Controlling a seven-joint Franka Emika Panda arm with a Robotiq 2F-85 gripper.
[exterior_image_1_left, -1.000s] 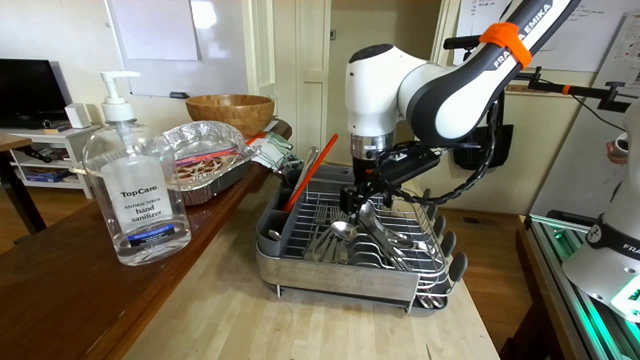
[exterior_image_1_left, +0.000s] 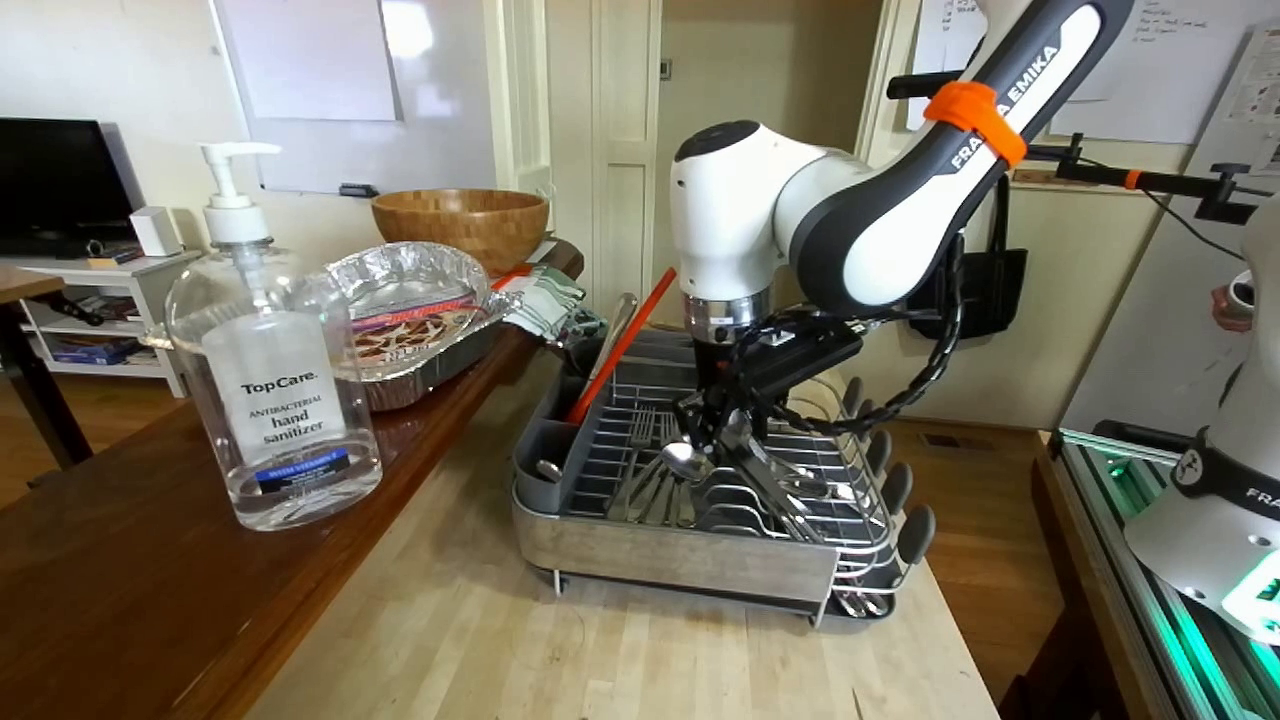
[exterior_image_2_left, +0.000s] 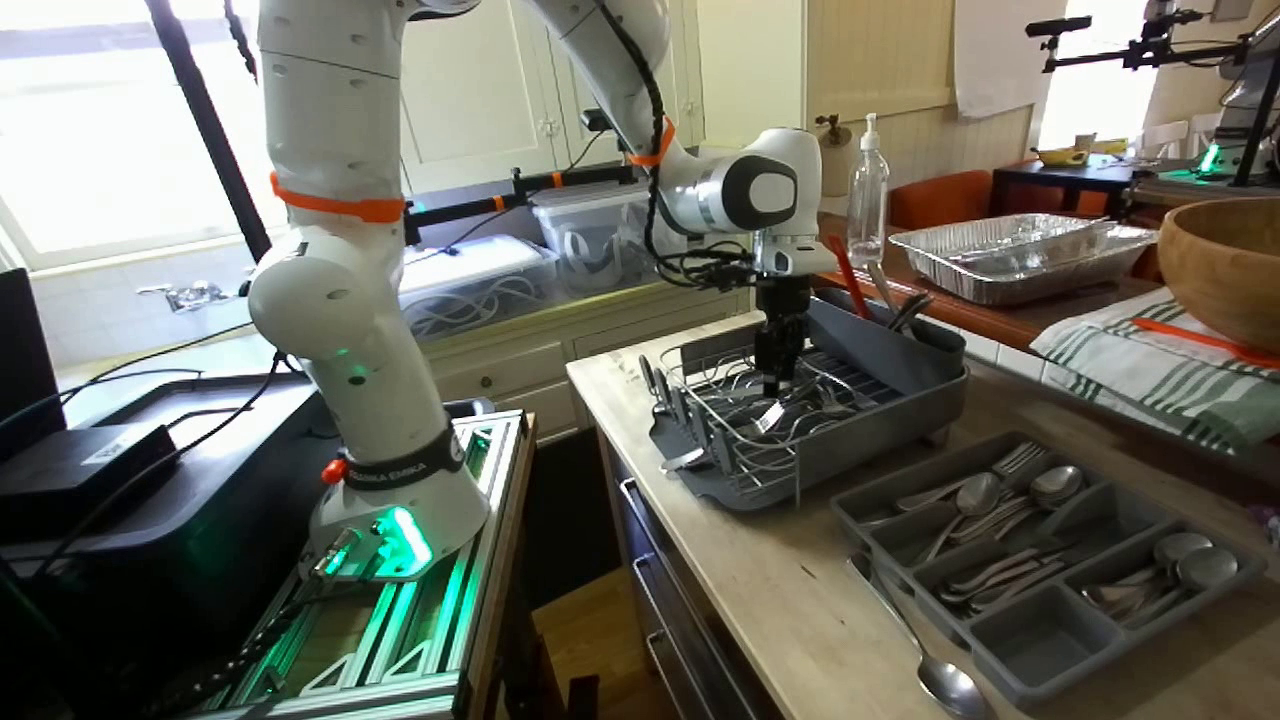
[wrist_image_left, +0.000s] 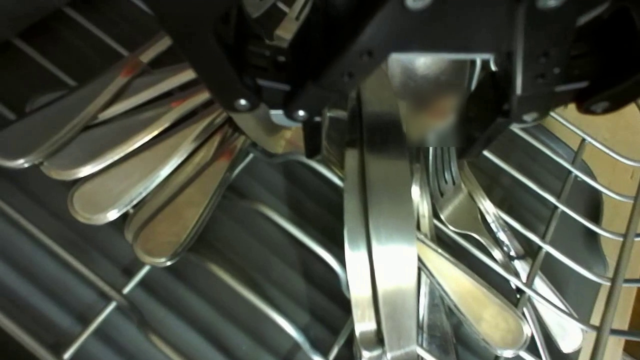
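Note:
My gripper is low in the dish rack, its fingers apart on either side of two long, shiny handles (wrist_image_left: 390, 252). A gap shows between these handles and the finger on the right of the wrist view; contact on the other side is hard to make out. More handles (wrist_image_left: 126, 171) fan out at the left, and a fork (wrist_image_left: 460, 207) with other cutlery lies at the right. In exterior view 1 the gripper is beside a spoon (exterior_image_1_left: 686, 461) and a pile of cutlery (exterior_image_1_left: 768, 480). Its fingertips are partly hidden there.
Wire tines and the rails of the dish rack (exterior_image_1_left: 672, 554) surround the cutlery. A red utensil (exterior_image_1_left: 624, 342) sticks up from the rack's holder. In exterior view 2, a grey cutlery tray (exterior_image_2_left: 1020, 672) and a loose spoon (exterior_image_2_left: 948, 686) lie nearby on the counter.
My gripper has come down and shifted left in exterior view 1, into the cutlery pile. The rack and the cutlery look unmoved.

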